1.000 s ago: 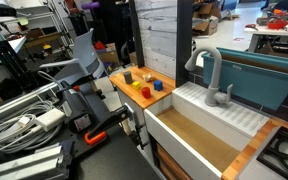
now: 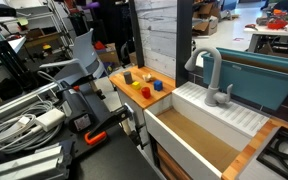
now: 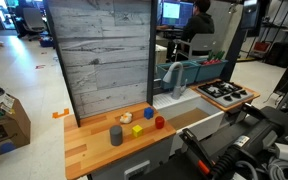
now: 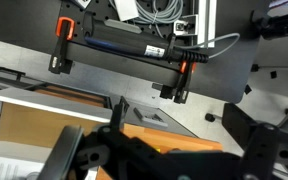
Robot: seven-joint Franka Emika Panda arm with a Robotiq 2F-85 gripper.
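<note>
My gripper appears in the wrist view with its two dark fingers spread well apart, and nothing shows between them. Below it are a dark table top and the edge of a wooden counter. On that counter stand a red cup (image 3: pixel 159 122), a blue block (image 3: pixel 148 113), a small yellow block (image 3: pixel 137 130) and a grey cylinder (image 3: pixel 116 135). A small white-and-yellow item (image 3: pixel 126 117) lies behind them. Exterior view 1 shows the same group, with the red cup (image 2: pixel 146 92) near the counter's front edge. The gripper appears away from these objects.
A white-walled sink basin (image 2: pixel 156 128) with a wooden-coloured bottom looks empty. A grey faucet (image 2: pixel 217 75) rises behind it. The stove (image 2: pixel 282 155) lies at the right end. A plank wall (image 3: pixel 119 65) backs the counter. Looped cables (image 4: pixel 164 12) lie near the arm's mount.
</note>
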